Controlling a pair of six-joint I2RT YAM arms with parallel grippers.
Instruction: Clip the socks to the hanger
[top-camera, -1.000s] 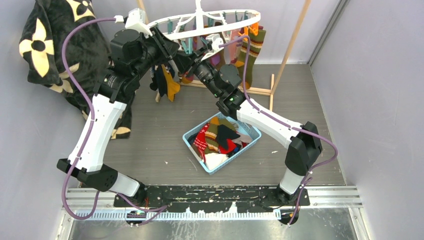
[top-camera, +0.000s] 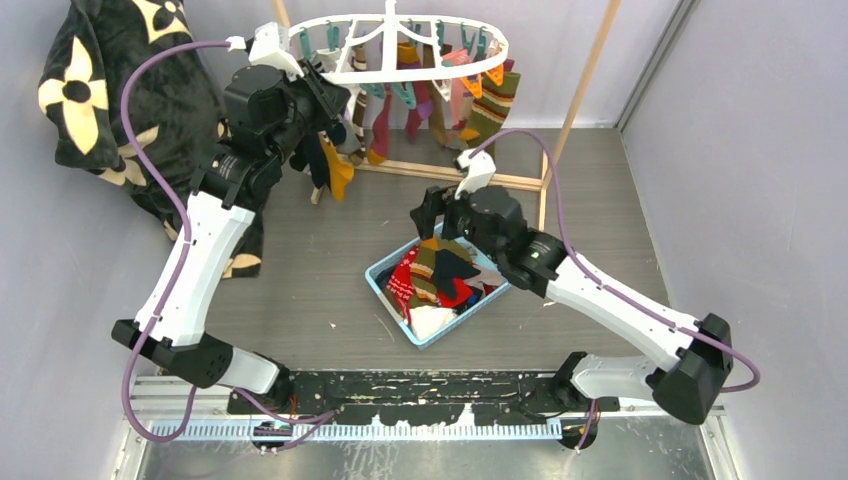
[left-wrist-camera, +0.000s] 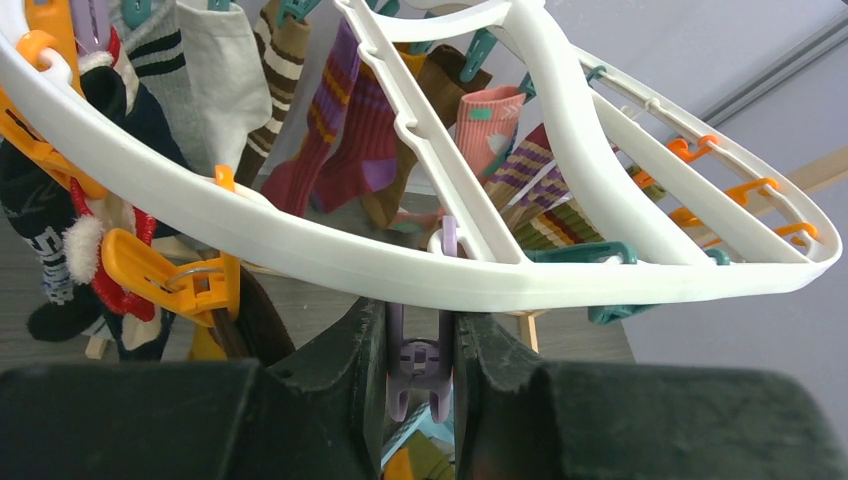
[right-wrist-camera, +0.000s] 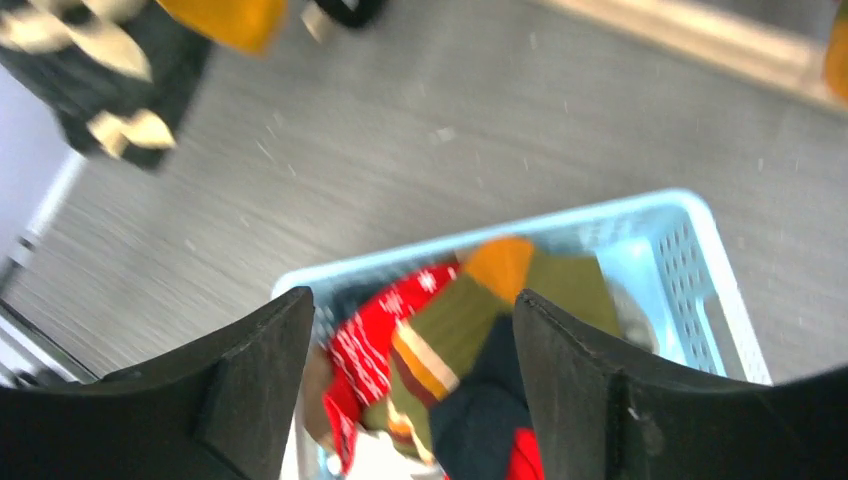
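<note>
The white oval hanger hangs at the back, with clips and several socks dangling below it. At its near rim, my left gripper is shut on a purple clip, which has no sock in it that I can see. Over the basket stands my right gripper, its fingers apart and nothing between its fingers. Loose socks lie heaped under it, among them a red patterned sock, an olive striped sock and a dark sock.
A light blue basket holds the loose socks on the grey floor. An orange clip is on the near rim, left of the purple one. A wooden stand frames the hanger. A dark flowered blanket hangs at the left.
My right gripper has come away from the hanger beside my left gripper, moving right and toward the basket. The hanger has swung slightly left. My left arm has stayed in place.
</note>
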